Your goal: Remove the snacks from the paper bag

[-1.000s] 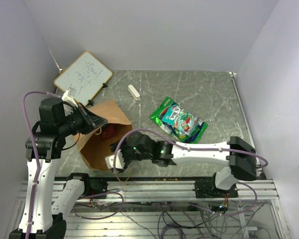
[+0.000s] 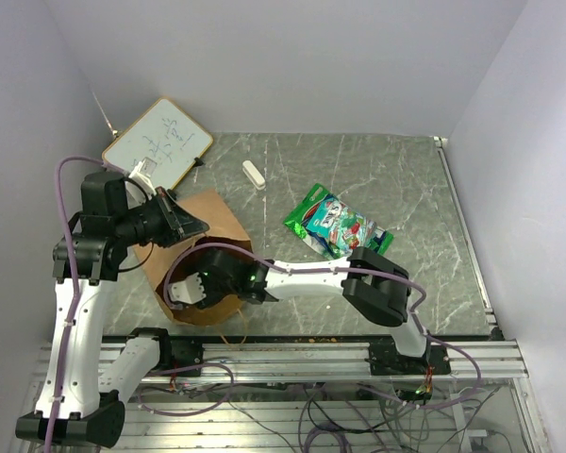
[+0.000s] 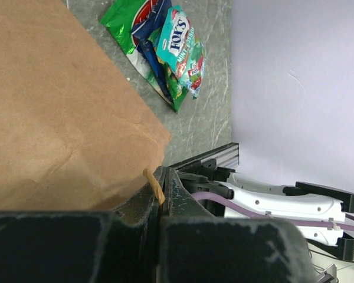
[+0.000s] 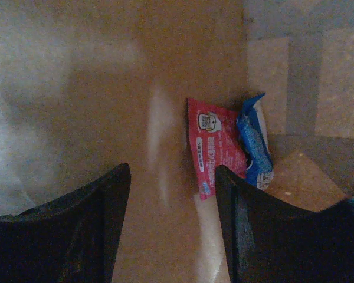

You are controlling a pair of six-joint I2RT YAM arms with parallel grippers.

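Note:
The brown paper bag [image 2: 212,212] lies on its side at the left of the table, its mouth facing the front. At its upper edge my left gripper is shut on the bag's twisted paper handle [image 3: 154,187]. My right gripper is inside the bag, open, with nothing between its fingers. A red snack packet [image 4: 217,144] and a blue-and-white packet [image 4: 256,144] lie together deeper in the bag, just ahead of the right-hand finger. Outside, green and teal snack bags [image 2: 338,225] lie overlapping on the table.
A small whiteboard [image 2: 160,143] leans at the back left, with a white eraser [image 2: 254,175] to its right. The right side of the grey table [image 2: 420,208] is clear. A metal rail runs along the front edge.
The right arm has moved left, taking its gripper from the bag's mouth to inside it. The left gripper stays at the handle, slightly shifted right.

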